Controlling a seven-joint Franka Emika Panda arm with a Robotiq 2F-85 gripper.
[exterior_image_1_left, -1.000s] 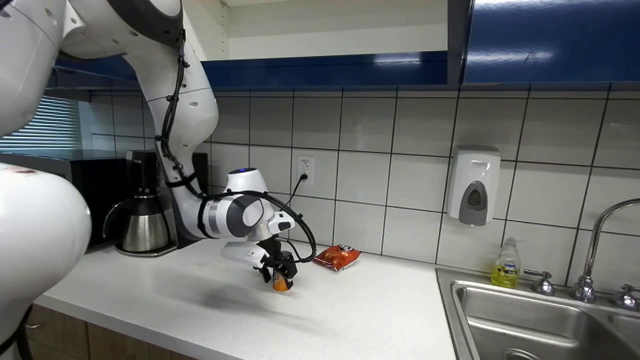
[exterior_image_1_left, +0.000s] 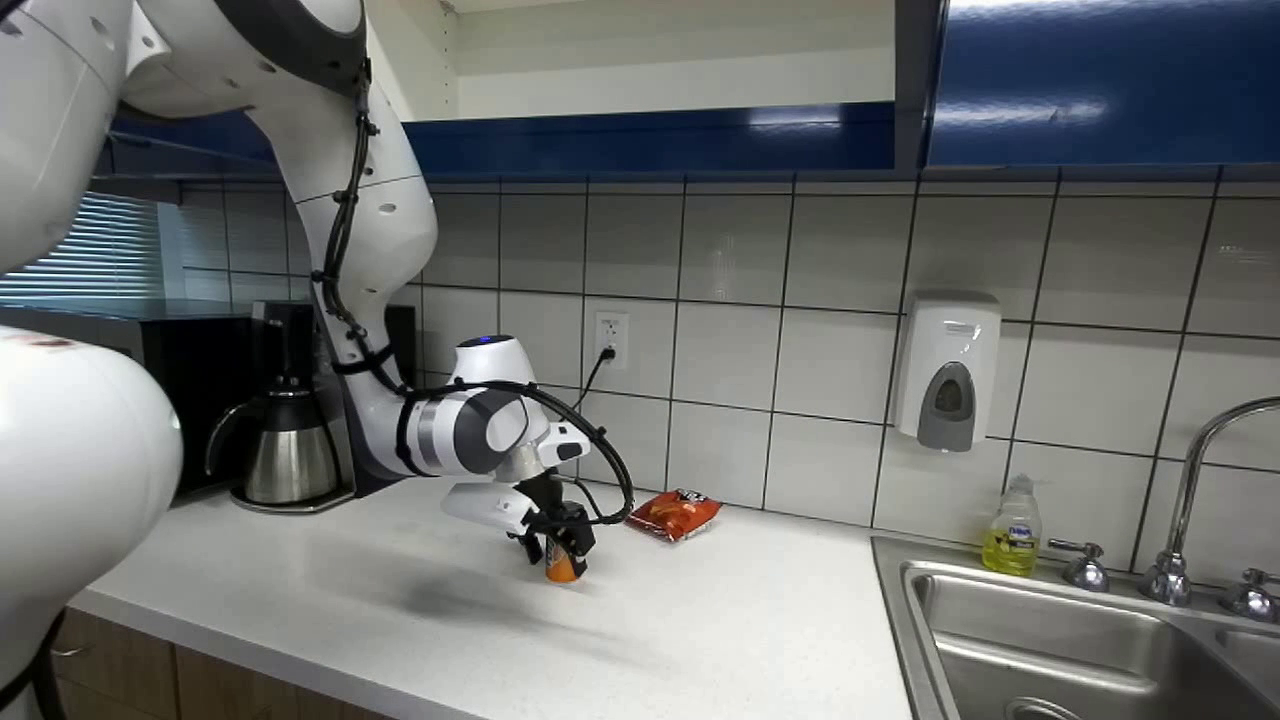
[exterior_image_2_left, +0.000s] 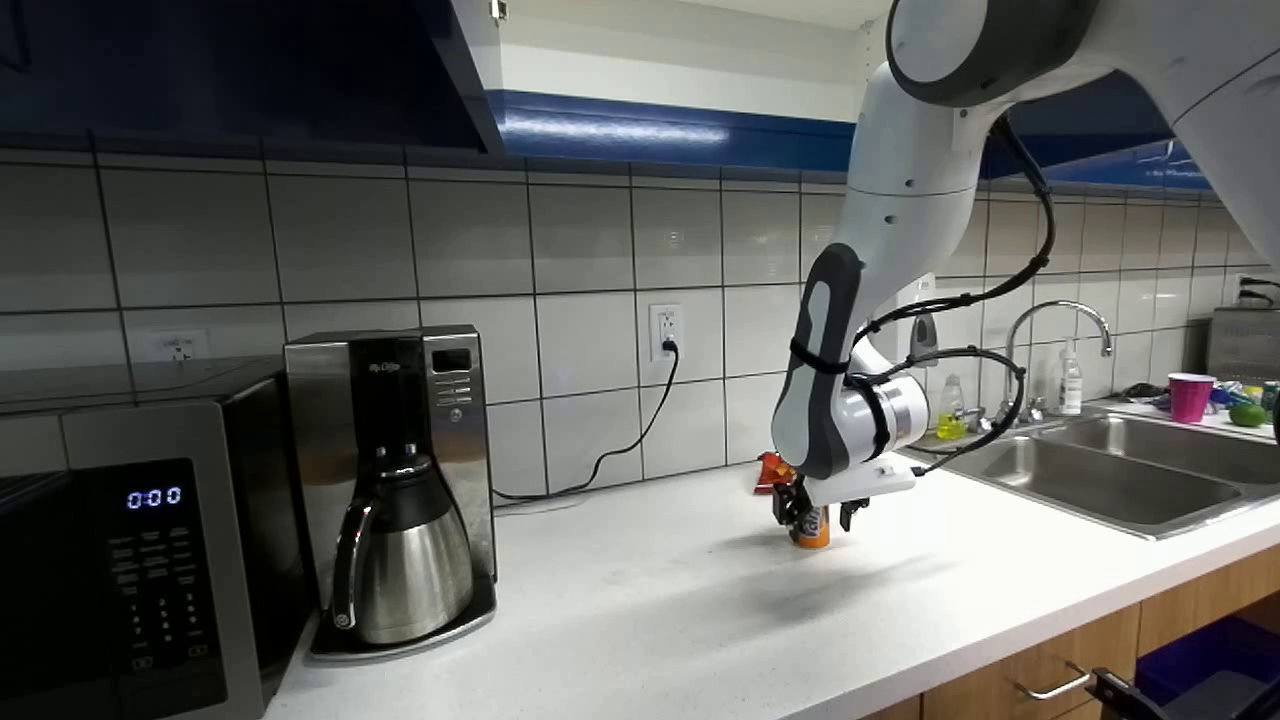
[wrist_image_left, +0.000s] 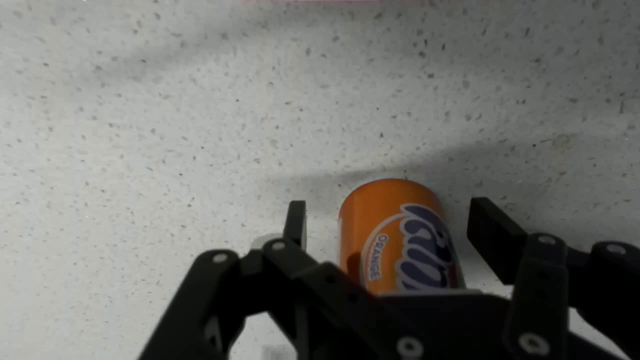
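An orange soda can (wrist_image_left: 390, 234) with a purple-and-white label stands on the white counter, partly hidden by the gripper's body in the wrist view. My gripper is over it, with one black finger on each side. A gap of bare counter shows between the can and each fingertip, so the fingers are open around it without visible contact. From the side, the can (exterior_image_1_left: 561, 564) shows below the gripper (exterior_image_1_left: 560, 552), its base on the counter. In the second exterior view the can (exterior_image_2_left: 812, 529) sits between the dark fingers.
Behind the gripper lies a red chip bag (exterior_image_1_left: 675, 514) near the tiled wall. A coffee maker (exterior_image_2_left: 396, 504) and microwave (exterior_image_2_left: 132, 552) occupy the left end. To the right is a steel sink (exterior_image_1_left: 1068, 636) with a dish soap bottle (exterior_image_1_left: 1014, 528). Counter in front of the can is clear.
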